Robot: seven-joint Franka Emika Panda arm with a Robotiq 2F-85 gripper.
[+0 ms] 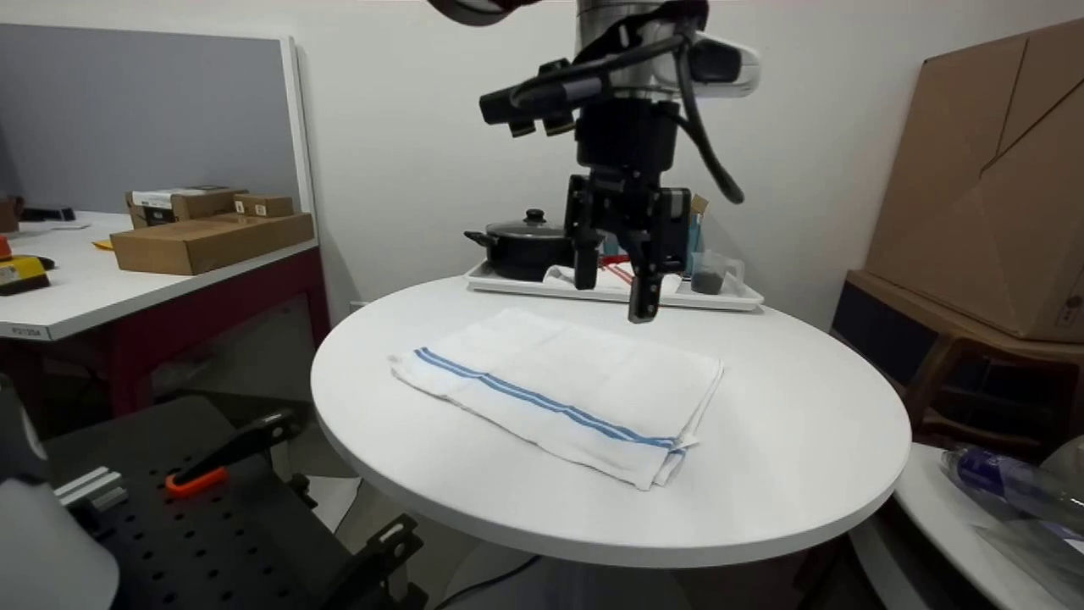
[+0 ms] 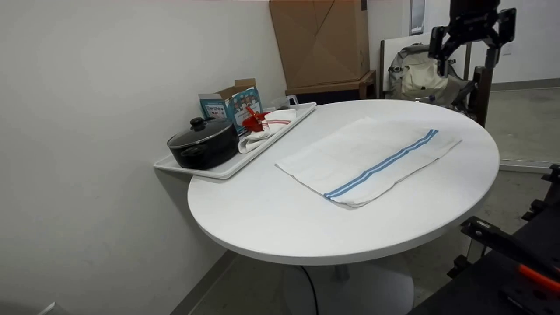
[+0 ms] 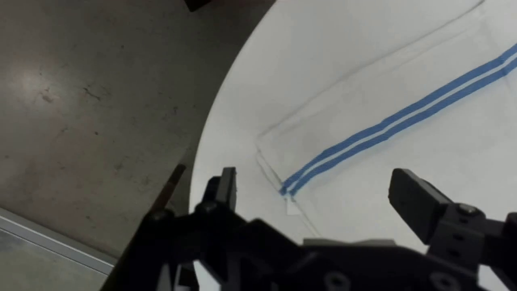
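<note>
A white cloth [image 1: 569, 381] with a double blue stripe lies spread flat, folded in layers, on the round white table [image 1: 803, 447]. My gripper [image 1: 614, 300] hangs in the air above the cloth in exterior view 1, its fingers apart with nothing between them. In exterior view 2 the gripper [image 2: 466, 65] shows at the upper right, past the table's edge from that side. The wrist view has the cloth [image 3: 417, 140] beneath the open gripper, and the striped corner appears between the two fingers, lower down. Nothing touches the cloth.
A white tray [image 2: 225, 172] at the wall side holds a black lidded pot [image 2: 205, 144], a red-striped cloth [image 2: 278, 120], a red item [image 2: 253, 124] and a blue box [image 2: 245, 104]. Bare tabletop surrounds the cloth. A large cardboard box [image 1: 986, 193] stands at the right.
</note>
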